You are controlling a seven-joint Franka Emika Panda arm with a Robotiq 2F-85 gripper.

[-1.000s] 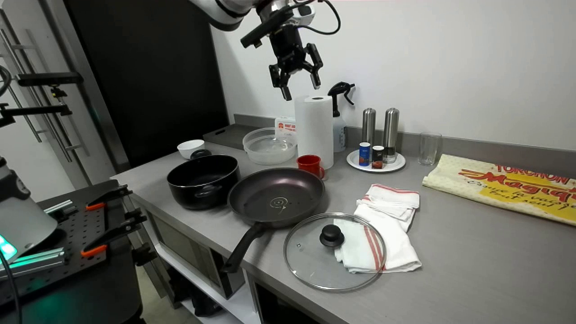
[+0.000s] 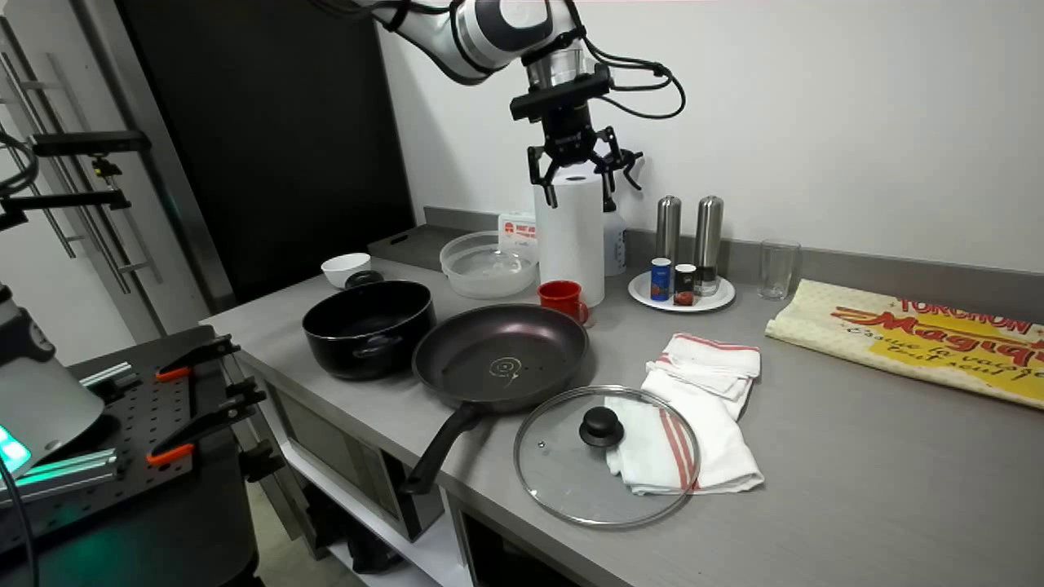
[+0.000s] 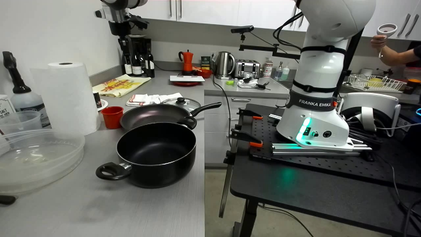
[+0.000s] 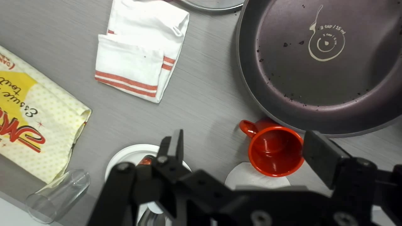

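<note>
My gripper (image 2: 581, 194) stands open high over the counter, its fingers spread and empty, in front of the paper towel roll in exterior view 1. In the wrist view a red mug (image 4: 272, 150) appears below, between the two fingers and nearer the right one, with its handle toward the upper left. The mug is upright and looks empty inside. Right beside it lies a dark frying pan (image 4: 324, 67). A black pot (image 3: 156, 152) stands left of the pan in exterior view 1. The glass lid (image 2: 607, 456) rests partly on a white towel (image 2: 710, 411) with red stripes.
The paper towel roll (image 2: 572, 240) rises just behind the mug. A white plate (image 2: 682, 292) carries shakers and grinders, with an empty glass (image 2: 779, 269) to its right. Clear plastic bowls (image 3: 35, 158) stand left of the roll. Bare counter (image 2: 881, 479) spreads at the front right.
My gripper has moved right and a little lower, and has turned; it was open before too. The things on the counter have not moved.
</note>
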